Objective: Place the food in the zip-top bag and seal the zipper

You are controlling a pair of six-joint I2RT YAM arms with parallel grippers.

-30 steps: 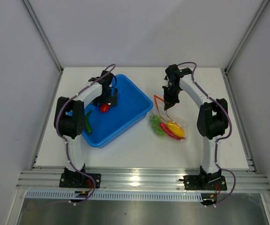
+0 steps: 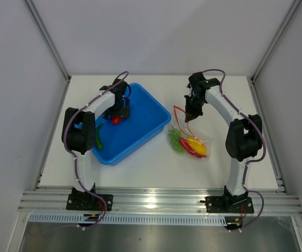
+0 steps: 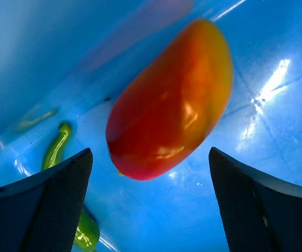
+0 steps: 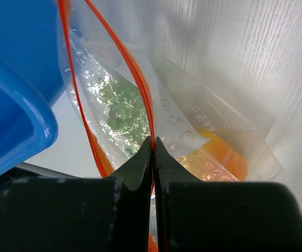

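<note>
A red-orange mango (image 3: pixel 172 100) lies on the floor of the blue bin, mostly hidden by the left arm in the top view. Over it, my left gripper is open, one finger on either side, with nothing held. Beside the mango is a green pepper (image 2: pixel 98 136). The clear zip bag (image 4: pixel 193 113) has an orange-red zip rim, its mouth gaping. My right gripper is shut on one edge of that rim. Through the bag show green grapes (image 2: pixel 175 139), a red pepper (image 2: pixel 191 148) and a yellow fruit (image 2: pixel 197 145).
The blue bin (image 2: pixel 135 148) takes up the table's left half, its right corner close to the bag's mouth. White table (image 2: pixel 156 173) in front of the bin and bag is clear.
The right gripper has shifted slightly right with the bag rim, widening the mouth a little.
</note>
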